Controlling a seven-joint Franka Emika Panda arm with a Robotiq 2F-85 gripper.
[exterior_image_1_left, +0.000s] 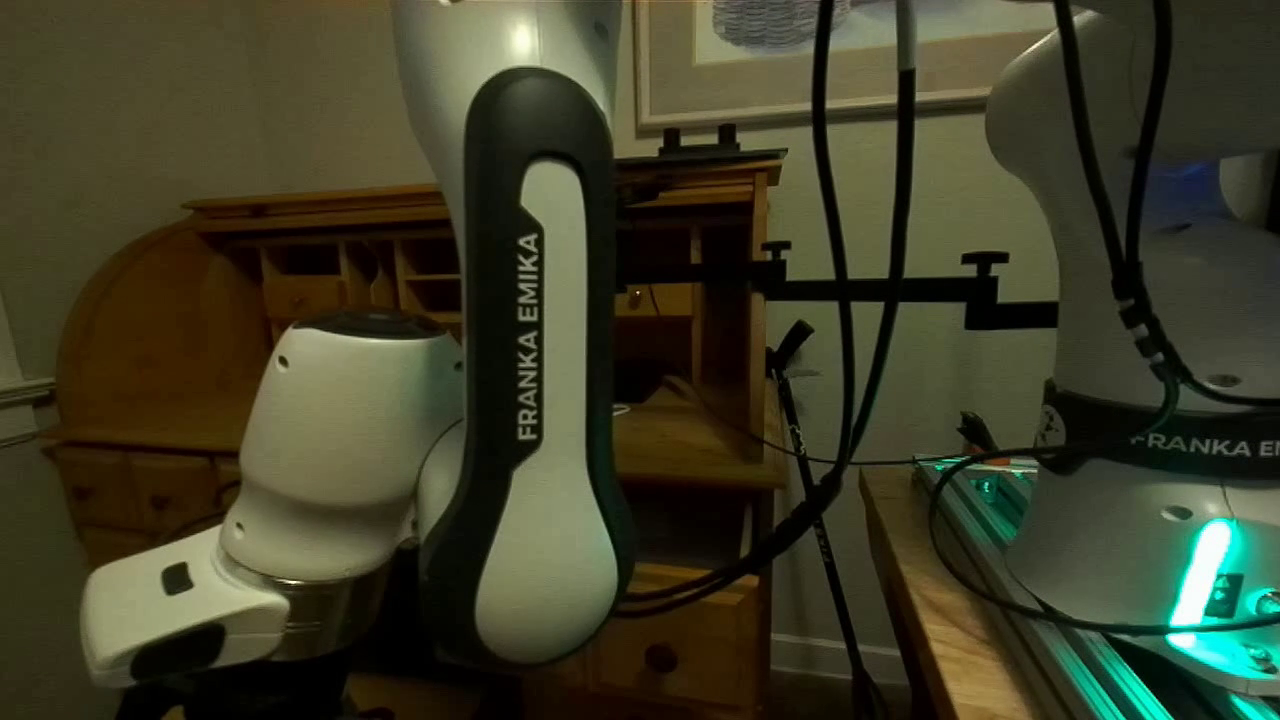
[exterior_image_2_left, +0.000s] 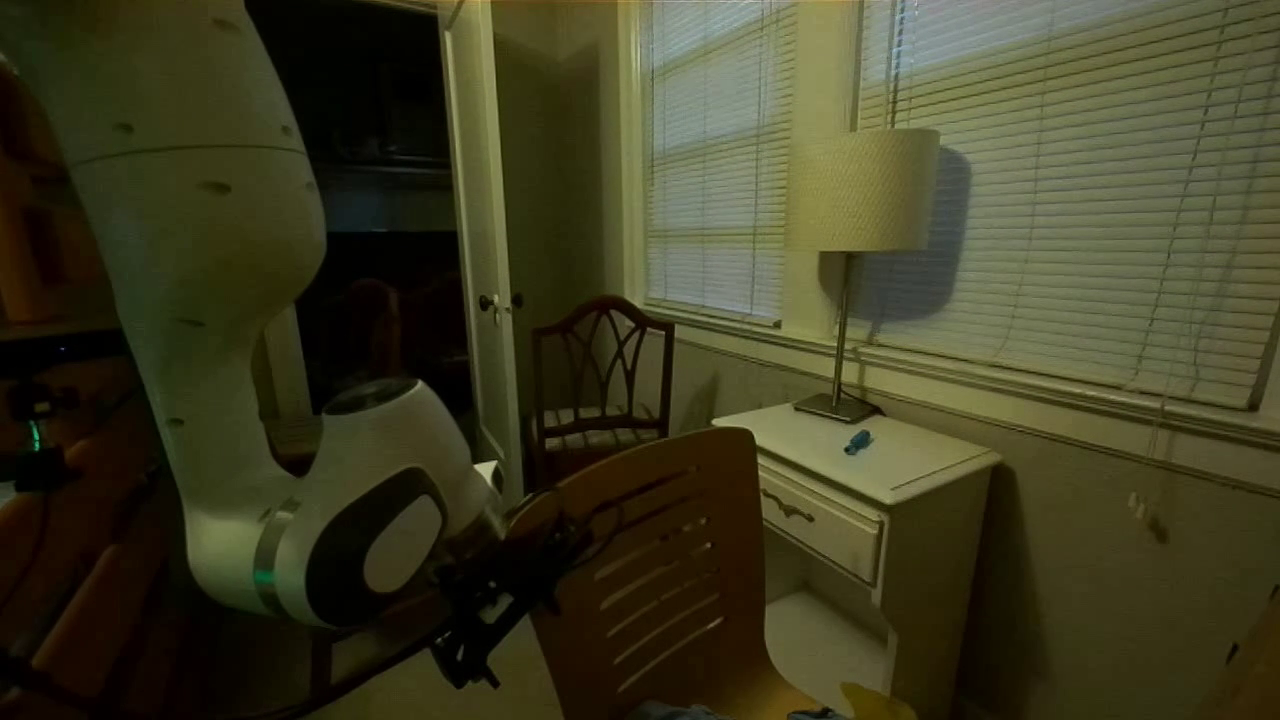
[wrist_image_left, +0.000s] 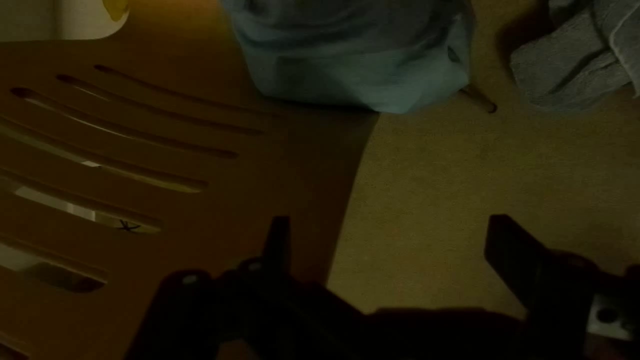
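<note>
My gripper stands open in the wrist view, its dark fingers wide apart with the tan carpet, the slotted chair back and two cloths seen beyond them. In exterior view 2 the gripper hangs beside the back of a wooden chair. A blue-grey cloth item lies at the top of the wrist view, against the seat end of the chair. To its right, a grey cloth rests on the carpet. In exterior view 1 the fingers are below the frame.
A white side table carries a lamp and a small blue object. Another chair stands by the wall. Behind the arm is a wooden desk. Bare carpet lies right of the slotted chair back.
</note>
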